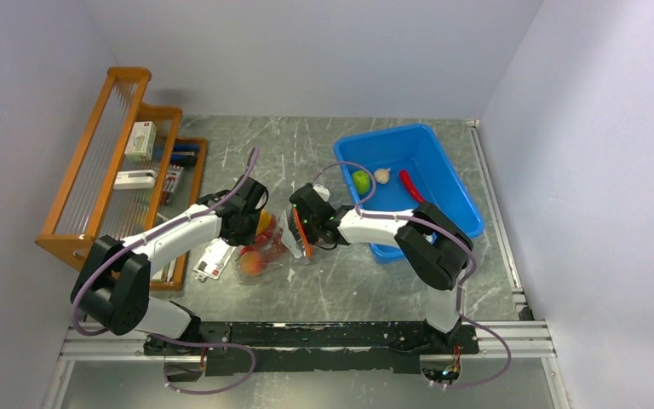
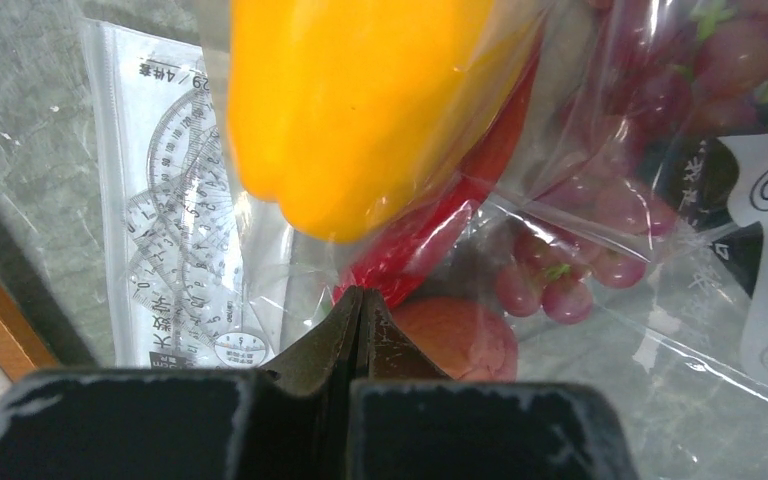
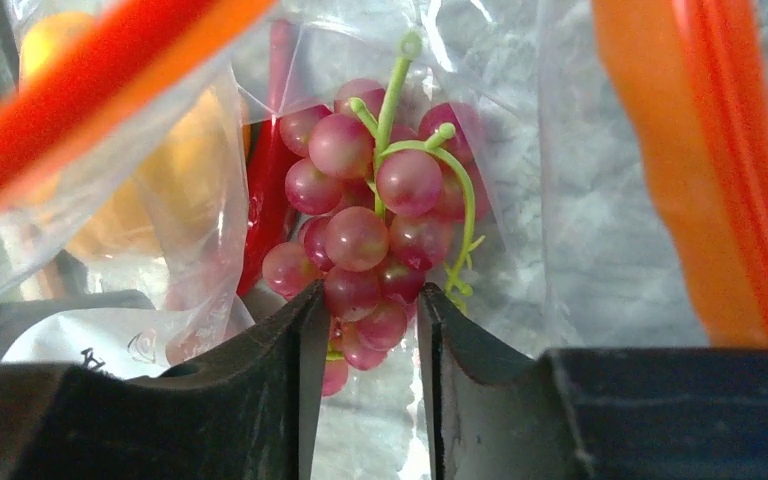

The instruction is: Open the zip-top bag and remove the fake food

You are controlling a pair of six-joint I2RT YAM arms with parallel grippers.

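The clear zip bag (image 2: pixel 660 345) lies with its orange zip edge (image 3: pixel 730 170) spread on both sides of my right gripper. That gripper is part open, its fingertips on either side of a bunch of red grapes (image 3: pixel 355 238); whether they touch is unclear. Also in the bag are a yellow pepper (image 2: pixel 360 100), a red chili (image 2: pixel 410 245) and a peach-coloured round fruit (image 2: pixel 460 335). My left gripper is shut at the bag's closed side, pinching its film; the exact fold is hard to see.
A blue bin (image 1: pixel 447 183) at the right holds a green item (image 1: pixel 361 181), a garlic bulb (image 1: pixel 381 175) and another red chili (image 1: pixel 410 186). At the left stands a wooden shelf (image 1: pixel 94 170). A ruler pouch (image 2: pixel 190 220) lies beside the bag. The front table is clear.
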